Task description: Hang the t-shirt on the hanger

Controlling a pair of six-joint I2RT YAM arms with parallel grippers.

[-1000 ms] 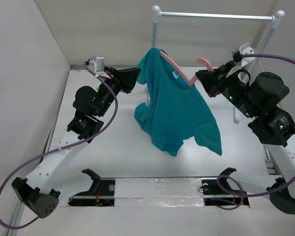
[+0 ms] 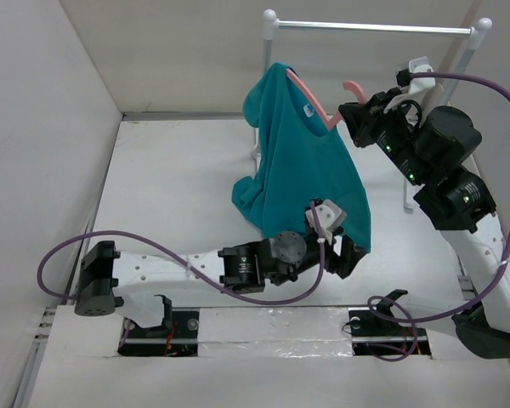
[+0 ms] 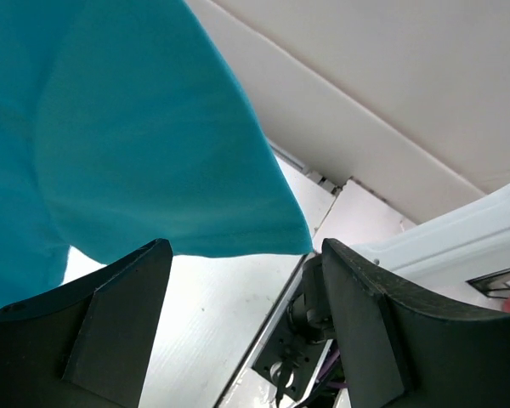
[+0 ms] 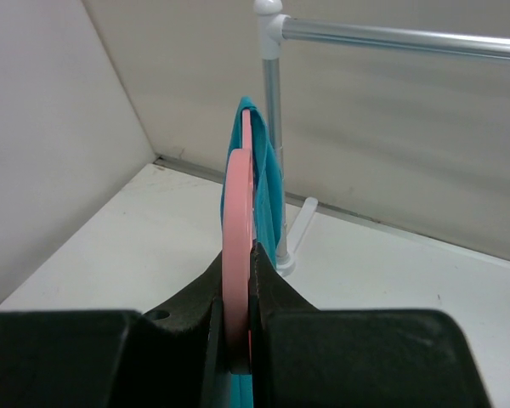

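Observation:
The teal t-shirt (image 2: pixel 297 178) hangs draped from the pink hanger (image 2: pixel 314 100), one side up over the hanger's far arm, the rest falling in folds. My right gripper (image 2: pixel 357 115) is shut on the hanger near its hook, which fills the middle of the right wrist view (image 4: pixel 236 255). My left gripper (image 2: pixel 340 251) is low at the shirt's lower edge, open. In the left wrist view the cloth (image 3: pixel 153 153) spreads above and beyond the open fingers, with a loose corner over the gap between them.
A white rack with a metal bar (image 2: pixel 374 27) stands at the back, its left post behind the shirt. The white floor (image 2: pixel 161 178) to the left is clear. Pale walls enclose the space on the sides and back.
My left gripper has swept from the upper left down and right to the shirt's lower hem. The right gripper and hanger have moved slightly toward the back, the shirt with them.

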